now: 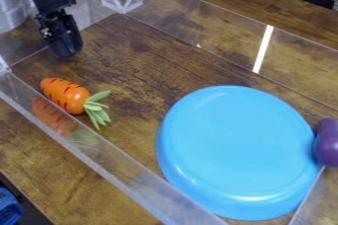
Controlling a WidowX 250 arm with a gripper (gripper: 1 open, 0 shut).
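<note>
The black gripper hangs in the upper left corner of a clear-walled box, above and behind an orange toy carrot with green leaves, apart from it. I cannot tell whether its fingers are open or shut. A large blue plate fills the right front of the box, and a purple object sits at its right edge, partly out of view.
Transparent walls ring the wooden floor. The middle of the floor is clear between carrot and plate. A blue object lies outside at the lower left.
</note>
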